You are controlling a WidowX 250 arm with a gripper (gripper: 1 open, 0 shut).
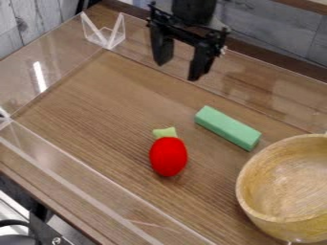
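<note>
The black gripper point(181, 50) hangs over the back middle of the wooden table point(90, 115); its two fingers stand wide apart with nothing seen between them. In front of it lie a green bar point(228, 126) at the middle right and a red oval object point(167, 157) with a small pale green piece point(163, 133) at its upper end.
A large yellow bowl point(284, 187) fills the front right. A white wire-like piece point(102, 29) stands at the back left. The left half of the table is mostly clear. A dark object point(19, 234) shows at the front left corner.
</note>
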